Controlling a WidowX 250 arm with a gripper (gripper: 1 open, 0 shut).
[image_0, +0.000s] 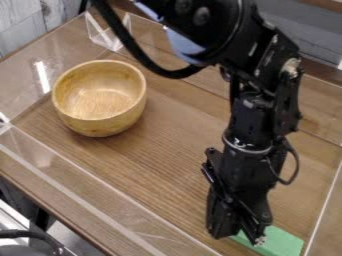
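Observation:
A black robot gripper (238, 222) reaches down to the lower right of the wooden table, shut, its tips low over a green block (283, 244). The block lies on the table near the front edge, partly hidden behind the gripper. Whether the fingertips touch it I cannot tell.
A round wooden bowl (98, 112) sits at the left. A small clear object (107, 30) stands at the back left. The middle of the table (154, 170) is bare. A black cable runs along the lower left edge.

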